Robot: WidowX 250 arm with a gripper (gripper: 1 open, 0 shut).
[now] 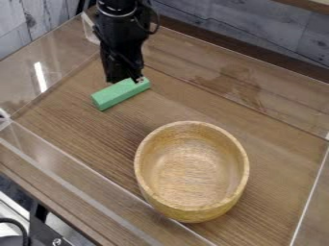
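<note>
A black gripper [123, 73] hangs just above and behind a green rectangular block [121, 92], which lies flat on the wooden floor, left of centre in the camera view. The gripper is shut, with nothing visible between its fingers. A large round tan bowl [193, 171] stands at the lower right, apart from the block.
The wooden surface [264, 106] is clear to the right and left of the block. Low walls edge it at the back and right, and dark cables lie at the bottom left corner.
</note>
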